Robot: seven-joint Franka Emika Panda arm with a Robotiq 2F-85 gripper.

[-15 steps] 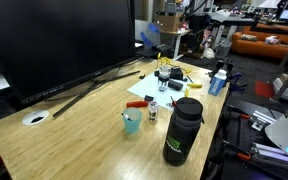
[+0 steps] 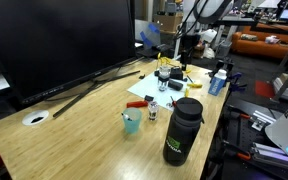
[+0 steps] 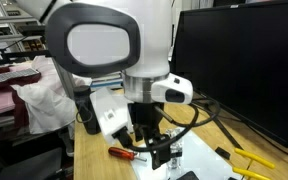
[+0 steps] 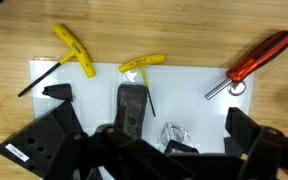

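Observation:
My gripper is open above the table, its dark fingers spread wide at the bottom of the wrist view with no object held between them. Below lies a white sheet (image 4: 192, 82) bearing tools. A red-and-black screwdriver (image 4: 261, 58) crosses its upper right edge. Two yellow-handled hex keys lie at the top: one at the left (image 4: 75, 50), another near the middle (image 4: 142, 62). A dark oblong object (image 4: 131, 108) and a clear, shiny item (image 4: 175, 136) are on the sheet, the latter near the fingers.
A black angular object (image 4: 41, 138) lies at the sheet's left. In exterior view 1, a tall black canister (image 2: 183, 132), a pale teal cup (image 2: 132, 120) and a blue-white bottle (image 2: 218, 82) stand on the table. Bare wood lies at the front left. A large black screen (image 2: 59, 45) stands behind.
In exterior view 1 the white arm has come down and slightly left, closer to the tools. The tabletop objects look unmoved.

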